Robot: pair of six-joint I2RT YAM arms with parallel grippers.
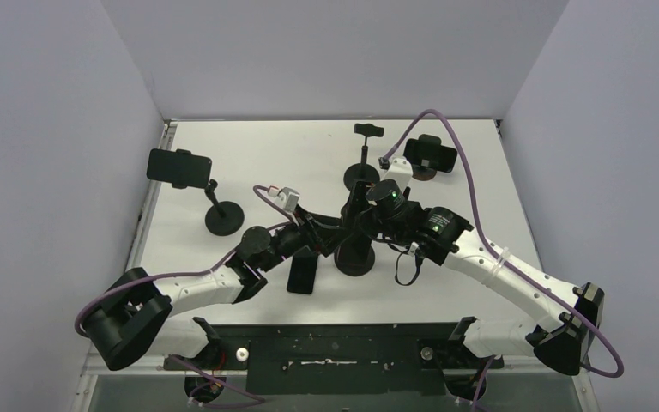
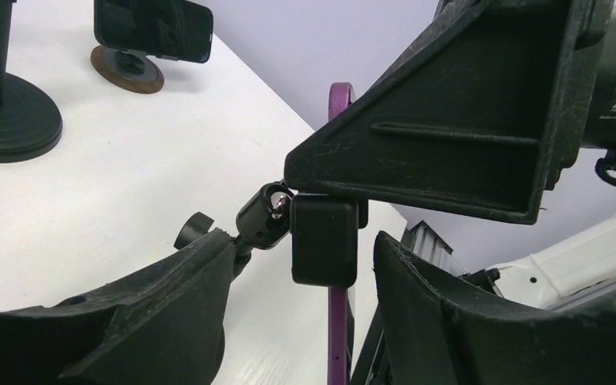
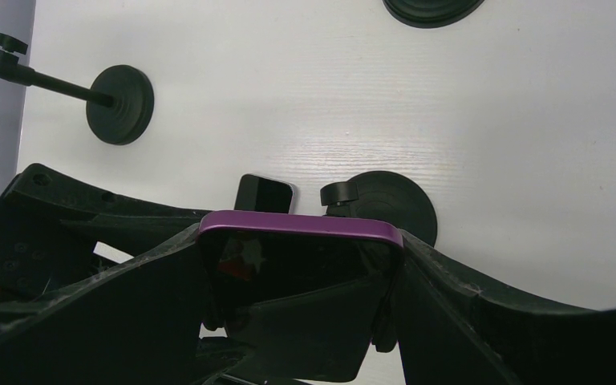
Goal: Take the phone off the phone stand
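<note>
A phone with a purple edge [image 3: 301, 224] is held up at the middle phone stand, whose round base [image 1: 354, 262] stands on the table. My right gripper has one finger at each long side of this phone; both look close to touching, but how firmly they press does not show. In the left wrist view the phone's purple edge [image 2: 338, 337] runs upright behind the stand's black clamp block [image 2: 325, 241]. Around that block my left gripper stands open, with gaps to both fingers. From above, both grippers cover most of the stand's head.
Another phone [image 1: 303, 273] lies flat on the table near the front. A stand with a phone [image 1: 179, 168] is at the left, another phone on a stand [image 1: 430, 154] at the back right. An empty stand [image 1: 361, 176] stands behind the grippers. Both front corners are clear.
</note>
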